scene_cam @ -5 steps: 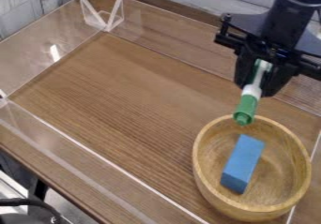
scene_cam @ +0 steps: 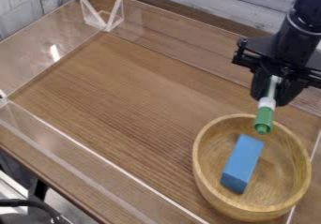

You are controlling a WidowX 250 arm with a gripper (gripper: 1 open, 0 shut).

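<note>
The black gripper (scene_cam: 268, 82) at upper right is shut on a green cylindrical object (scene_cam: 265, 115) with a pale upper part, held upright over the back of a round wooden bowl (scene_cam: 211, 187). A blue rectangular block (scene_cam: 241, 165) lies inside the bowl, toward its left side. Whether the green object touches anything below cannot be told from this view.
The wooden tabletop (scene_cam: 113, 115) is clear across the middle and left, bordered by clear raised edges. A clear, triangular piece (scene_cam: 100, 17) stands at the back left. A dark curved object (scene_cam: 25, 204) is at the bottom left corner.
The gripper and the green object have shifted slightly right and down over the bowl. The blue block and bowl look unchanged.
</note>
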